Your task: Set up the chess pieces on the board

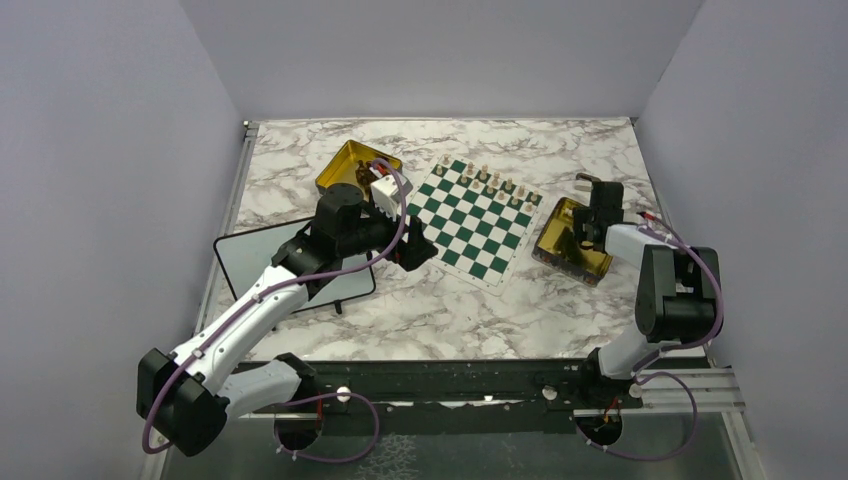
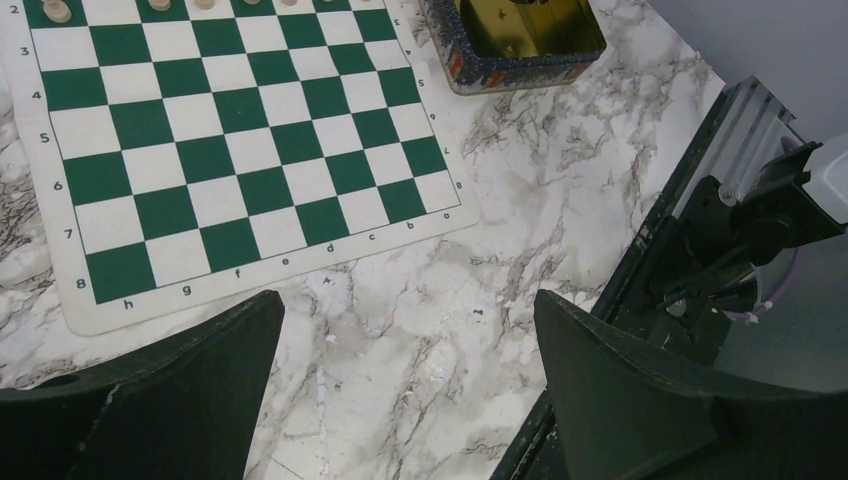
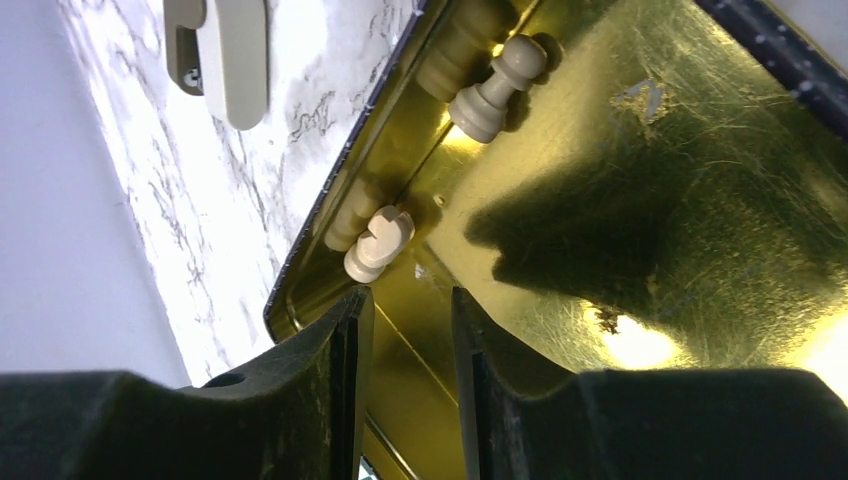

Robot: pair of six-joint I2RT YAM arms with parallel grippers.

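Note:
The green-and-white chessboard (image 1: 470, 222) lies flat in the middle, with light pieces (image 1: 484, 180) in rows along its far side. Inside the right gold tin (image 3: 580, 170), a cream pawn (image 3: 497, 88) lies tipped on its side near the wall. Another cream piece (image 3: 380, 243) lies close to the same wall, near a corner. Over this tin hangs my right gripper, its fingers parted with nothing between them; the second piece is just beyond its left fingertip. My left gripper stands wide open and empty above bare marble beside the board's edge.
A second gold tin (image 1: 338, 168) at the back left holds dark pieces, partly hidden by my left arm. A whitish panel with a black frame (image 1: 240, 265) lies under that arm. The front middle of the marble table (image 1: 440, 325) is clear.

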